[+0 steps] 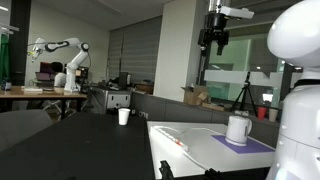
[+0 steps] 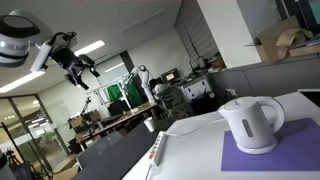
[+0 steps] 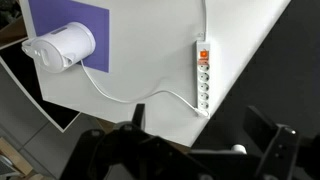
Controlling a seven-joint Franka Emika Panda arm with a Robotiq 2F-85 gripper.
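Note:
High above the table, my gripper hangs open with nothing between its fingers; it also shows at the upper left of exterior view 2. Below it in the wrist view lies a white power strip with an orange-red switch. A white kettle stands on a purple mat at the upper left there, its white cord running toward the strip's lower end. Exterior view 2 shows the kettle upright, handle to the right, well away from the gripper.
A white cup stands on the dark surface beside the white tabletop. Cardboard boxes sit behind the table. Much of the white top between strip and mat is clear, apart from the cord.

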